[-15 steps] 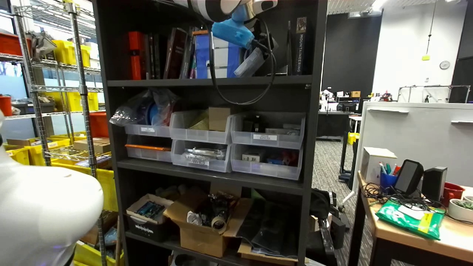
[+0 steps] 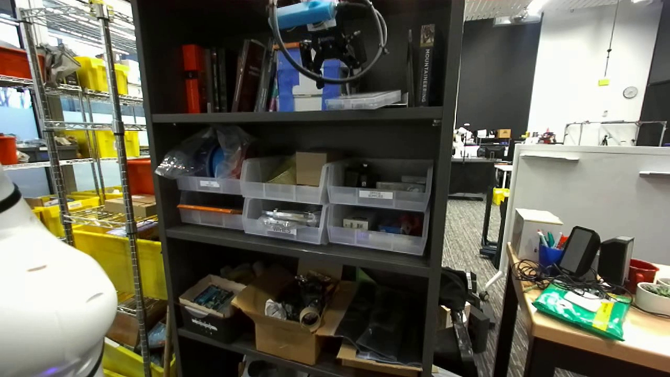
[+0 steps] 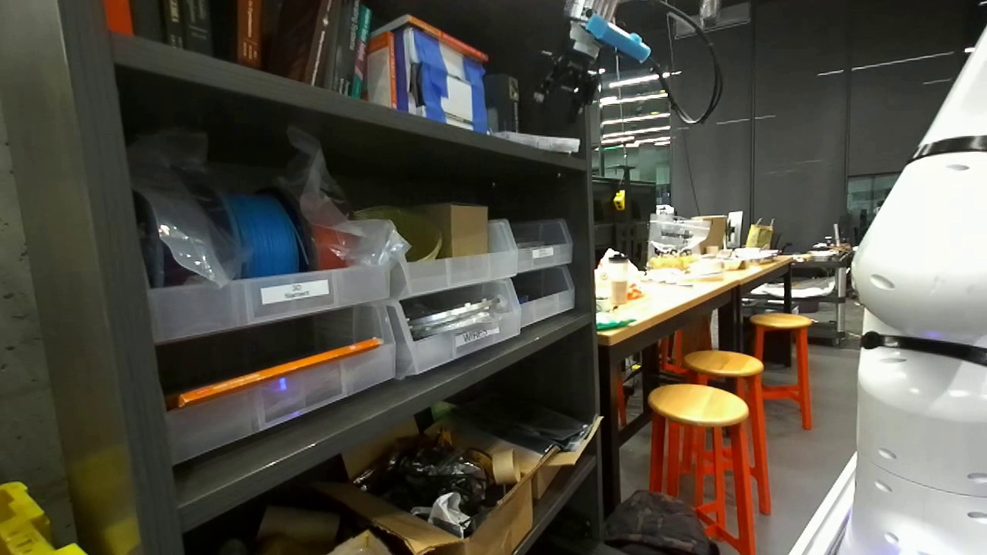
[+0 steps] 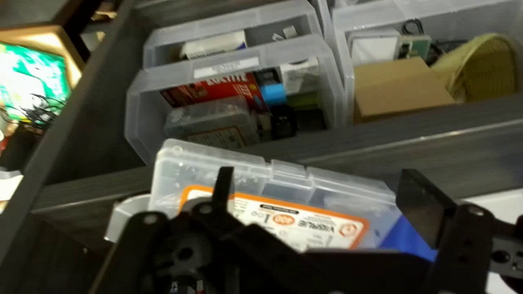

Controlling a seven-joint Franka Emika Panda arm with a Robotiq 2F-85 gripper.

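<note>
A clear flat plastic case (image 2: 364, 100) with an orange-bordered label lies on the top shelf (image 2: 238, 117), at the right of the blue-and-white box (image 2: 308, 88). In the wrist view the case (image 4: 279, 169) covers part of the shelf's front edge and seems to jut past it. My gripper (image 2: 333, 56) is above the case, fingers pointing down. Its two fingers stand wide apart in the wrist view, open, with the case seen beyond the gap and apart from them as far as shows. In the second exterior view the gripper (image 3: 562, 85) hangs above the case's right end.
Books (image 2: 248, 75) stand left of the blue-and-white box, and a mountaineering book (image 2: 426, 66) stands to the right by the shelf's side wall. A pale translucent edge (image 4: 125, 215) shows left of the case. Clear bins (image 2: 380, 185) fill the shelf below.
One second ago a pale translucent case was tilted at the gripper, low over the top shelf. Now the case lies on the shelf and the gripper is higher, turned differently and open.
</note>
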